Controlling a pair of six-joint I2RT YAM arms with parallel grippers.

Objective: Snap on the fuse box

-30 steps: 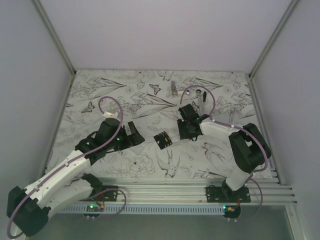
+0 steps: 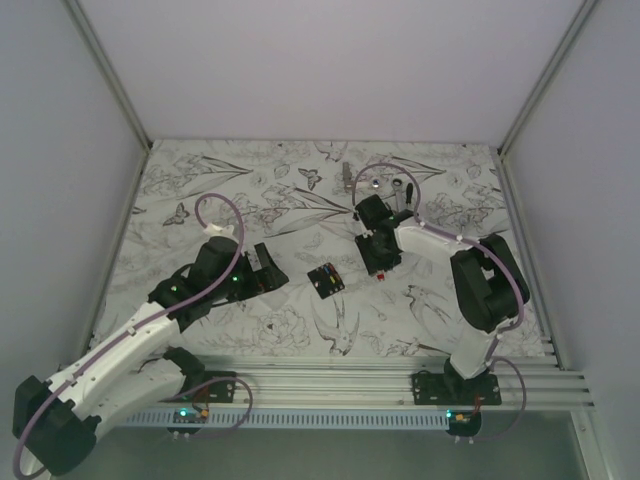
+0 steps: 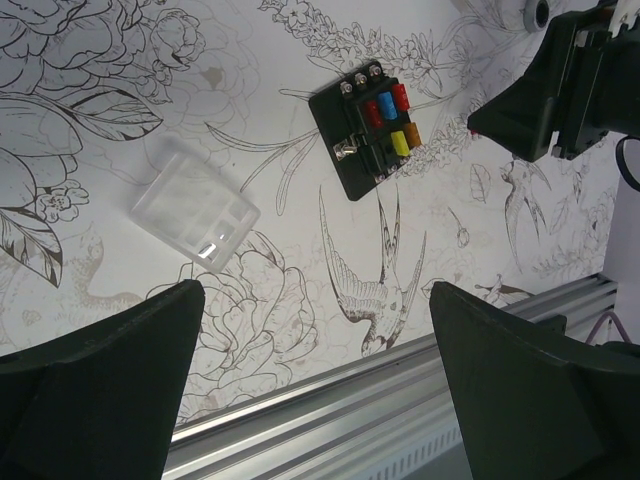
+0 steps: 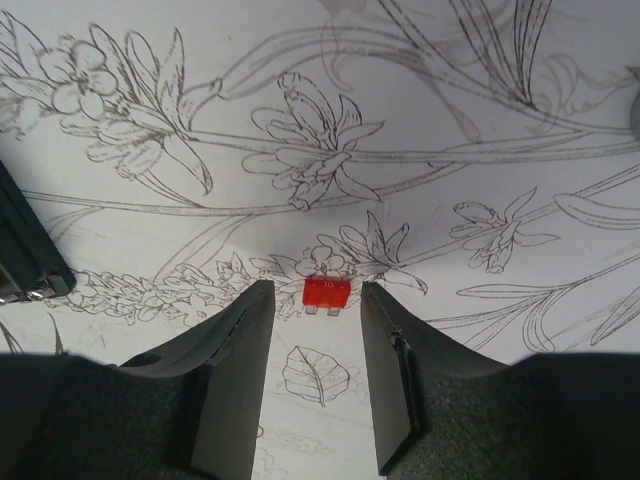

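Observation:
A black fuse box with red, blue, yellow and orange fuses lies on the patterned table; its dark edge shows at the left of the right wrist view. A small red fuse with metal prongs lies loose on the table, just beyond the fingertips of my right gripper, which is open around its line with nothing held. My left gripper is open above the table, left of the fuse box, with nothing between its fingers.
A clear plastic tray lies left of the fuse box. Several tools lie at the back right of the table. The middle back of the table is mostly clear. An aluminium rail runs along the front edge.
My right arm has shifted slightly in the top view, its gripper staying near the red fuse, which now shows more clearly beside it. The left arm looks unchanged.

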